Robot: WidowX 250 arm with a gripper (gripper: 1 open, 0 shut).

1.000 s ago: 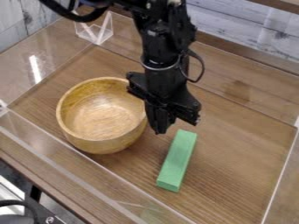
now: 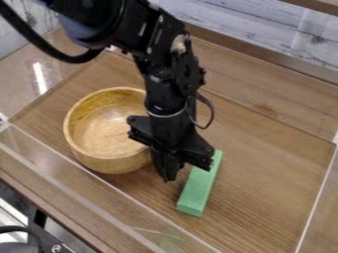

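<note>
My black gripper (image 2: 169, 163) is low over the wooden tabletop, between a wooden bowl (image 2: 99, 133) and a green rectangular block (image 2: 199, 188). It looks shut, and nothing shows held between its fingers. The bowl is just to its left, and the block lies flat just to its right and nearer the camera. The gripper's body hides the bowl's right side.
The tabletop (image 2: 271, 158) is clear on the right and at the back. Wooden edges border it, with a pale plank wall behind. Dark cables and hardware sit at the lower left, outside the table.
Over the last second the gripper has come down and a little toward the camera, beside the bowl and block. The bowl and block look unmoved.
</note>
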